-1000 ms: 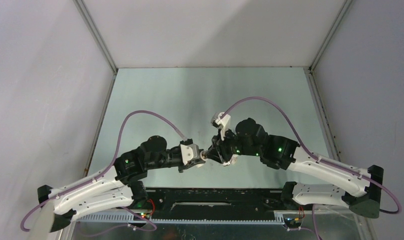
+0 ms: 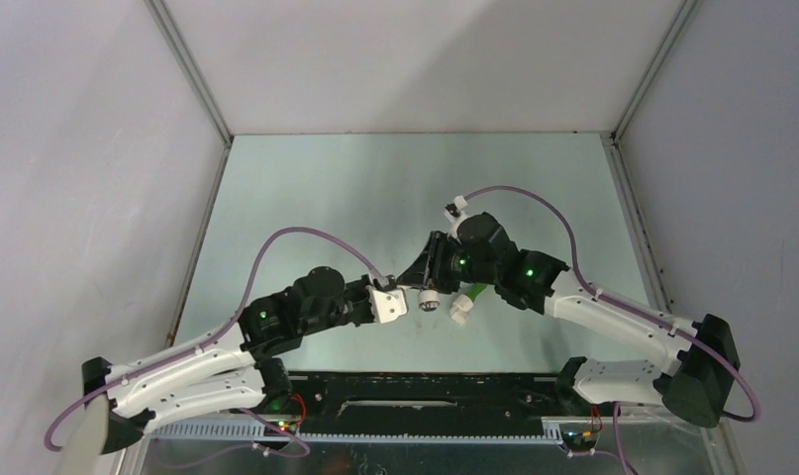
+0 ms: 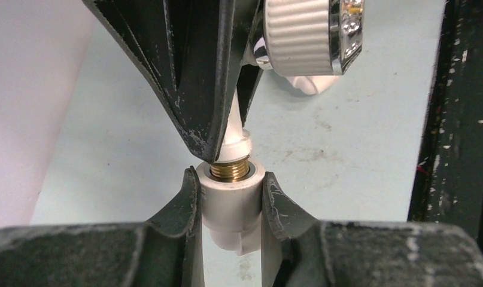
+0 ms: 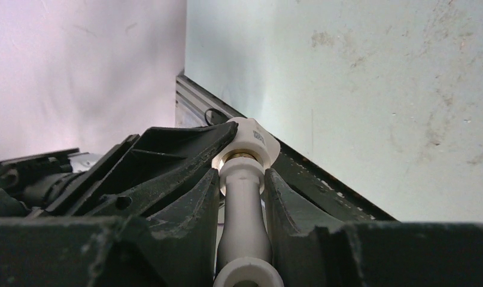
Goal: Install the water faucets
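A white pipe fitting [image 3: 231, 203] with an open round socket is gripped between the fingers of my left gripper. Shut on the white faucet [image 4: 245, 215], my right gripper meets the left one near the middle of the workspace. The faucet's brass thread [image 3: 230, 170] stands in the socket's mouth, with several turns still showing. How deep it sits cannot be told. A ribbed white knob with a chrome end [image 3: 304, 36] juts out beside the right gripper's black finger [image 3: 209, 89]. From above, the hands mostly hide the joint.
Another white piece [image 2: 461, 309] with a green part [image 2: 476, 291] lies on the table under the right arm. Most of the pale tabletop [image 2: 306, 188] is bare. A dark strip [image 2: 400, 386] runs along the front edge.
My right wrist has rotated, its upper white part swinging toward the right, and the faucet's knob end has come into view from above. The left hand has shifted slightly rightward.
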